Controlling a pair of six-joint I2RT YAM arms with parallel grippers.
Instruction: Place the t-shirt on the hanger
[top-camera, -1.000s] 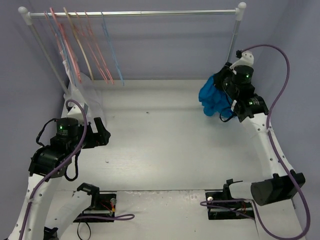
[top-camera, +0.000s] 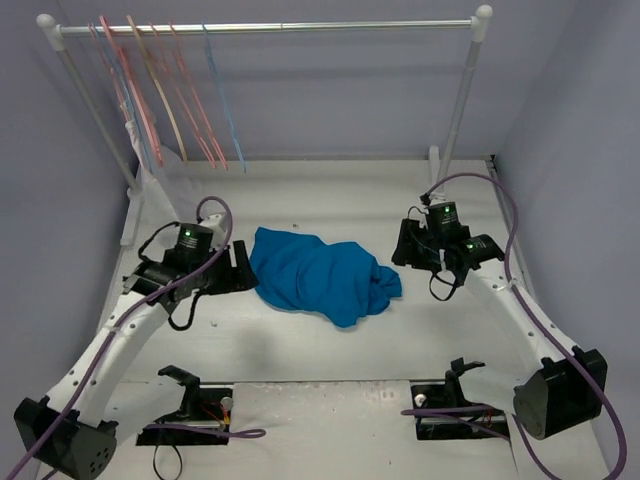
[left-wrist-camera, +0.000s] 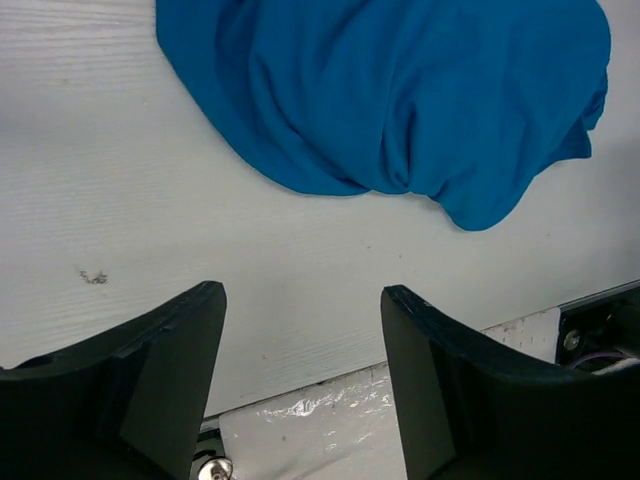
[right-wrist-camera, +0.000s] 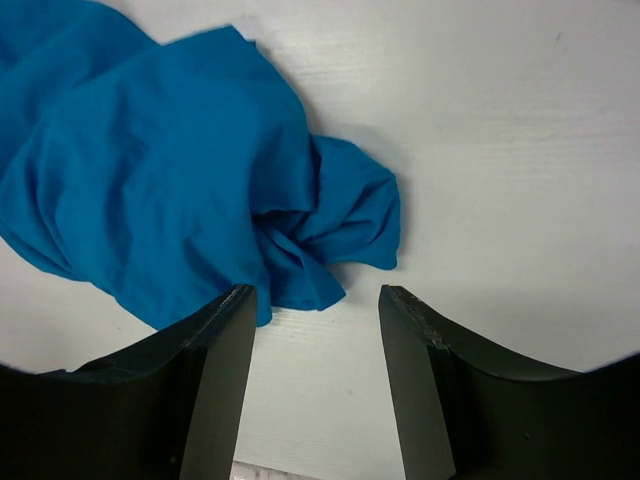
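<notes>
The blue t-shirt (top-camera: 318, 275) lies crumpled on the table between my two arms. My left gripper (top-camera: 246, 268) is just off its left side, and in the left wrist view the fingers (left-wrist-camera: 180, 350) stand apart with bare table between them. On the other side, my right gripper (top-camera: 403, 250) hovers up and right of the cloth. Its fingers (right-wrist-camera: 225, 345) are apart too, a loose fold of the shirt lying beyond them in the right wrist view. Several hangers (top-camera: 160, 95) in pink, blue and tan hang from the left part of the rail.
A metal rail (top-camera: 330, 26) on white posts spans the back. White cloth (top-camera: 170, 190) hangs near the left post. Table space (top-camera: 320, 200) behind the shirt and in front of it is clear.
A second ago the right gripper held the shirt bunched at the back right; it has since come down crumpled on the table's middle. Both grippers have moved in toward it.
</notes>
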